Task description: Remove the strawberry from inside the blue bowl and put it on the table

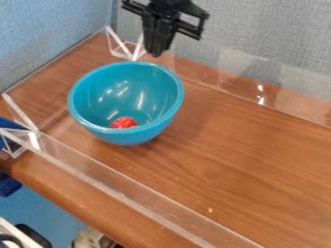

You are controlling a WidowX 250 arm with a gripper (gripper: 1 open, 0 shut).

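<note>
The red strawberry (124, 123) lies at the bottom of the blue bowl (88, 92), towards the near side. The bowl stands upright at the left of the wooden table. Above and behind its far rim hangs my black gripper (157, 50), clear of both bowl and strawberry. Its fingers point down and look close together, but the gap between them is too small to make out. No object shows below the fingertips.
Clear low walls edge the wooden table (239, 155), with white corner brackets (126, 46) at the far left corner. The table's middle and right are bare. Dark blue items lie outside at the left.
</note>
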